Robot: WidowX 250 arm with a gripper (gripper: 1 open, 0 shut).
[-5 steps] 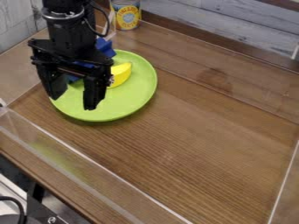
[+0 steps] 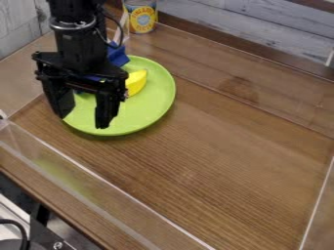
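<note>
My black gripper (image 2: 81, 94) hangs over the green plate (image 2: 146, 112) at the left of the camera view, its body covering much of the plate's left part. On the plate, right beside the gripper, is a yellow piece (image 2: 135, 82). A blue object (image 2: 117, 56) shows behind the gripper near the plate's back. Whether the fingers are open or shut, or hold anything, I cannot tell.
A can (image 2: 140, 16) stands at the back edge of the wooden table (image 2: 229, 166). The right and front of the table are bare. Raised edges run along the left and back.
The gripper has shifted slightly over the last second, with little other visible change.
</note>
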